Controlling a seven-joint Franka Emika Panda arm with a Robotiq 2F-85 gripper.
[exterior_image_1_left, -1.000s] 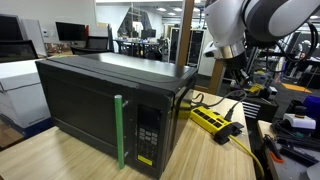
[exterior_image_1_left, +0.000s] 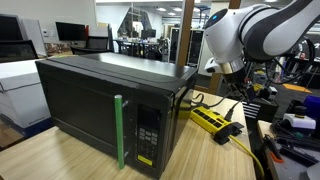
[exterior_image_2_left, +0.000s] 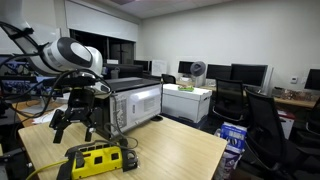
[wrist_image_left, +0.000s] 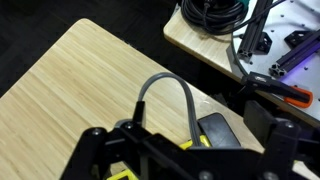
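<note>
My gripper is open, its two dark fingers far apart with nothing held between them. Below it, partly hidden by the gripper body in the wrist view, lies a yellow power strip (exterior_image_2_left: 98, 161) with a black plug (wrist_image_left: 216, 130) on it. A grey cord (wrist_image_left: 188, 98) loops up through the gap between the fingers, though touching cannot be told. A black microwave (exterior_image_1_left: 100, 98) with a green handle (exterior_image_1_left: 119, 130) stands on the wooden table (exterior_image_1_left: 215, 160), door shut. In exterior view 1, the gripper hangs right of the microwave, near the power strip.
Coiled black cable (wrist_image_left: 212, 12) lies near the table's edge at the robot's base. A yellow cord (exterior_image_1_left: 247, 150) runs off the power strip. Bare table (exterior_image_2_left: 185, 145) extends widely in exterior view 2. Office chairs (exterior_image_2_left: 268, 120) stand beyond it.
The arm has shifted slightly in exterior view 1, with the gripper now a little lower. The microwave and the power strip are where they were.
</note>
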